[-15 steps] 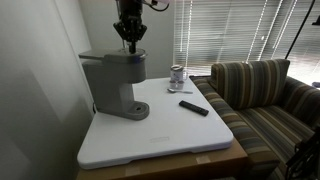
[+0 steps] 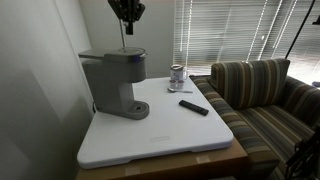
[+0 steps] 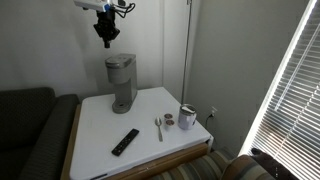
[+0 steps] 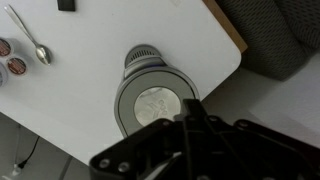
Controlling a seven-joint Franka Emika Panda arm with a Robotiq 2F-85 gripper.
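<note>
The grey coffee maker (image 2: 118, 82) stands upright on the left part of the white table (image 2: 150, 145). My gripper (image 2: 129, 32) hangs above its top, shut, with a gap between the fingertips and the machine. In exterior view 2 the gripper (image 3: 106, 44) is likewise over the coffee maker (image 3: 122, 85). From the wrist view I look down on the machine's round top (image 4: 125, 104), which has a pale disc (image 4: 157, 105) in its middle. The dark gripper covers the lower right there, and nothing shows between its fingers.
A black remote (image 3: 125, 142) lies on the table, with a spoon (image 3: 158, 128), small pods (image 3: 169, 119) and a light mug (image 3: 187, 117) towards one side. The wall is close behind the coffee maker. A striped sofa (image 2: 255, 100) stands beside the table, whose front area is bare.
My gripper has risen away from the top of the coffee maker, where its fingertips were close before. The coffee maker and the things on the table have not moved.
</note>
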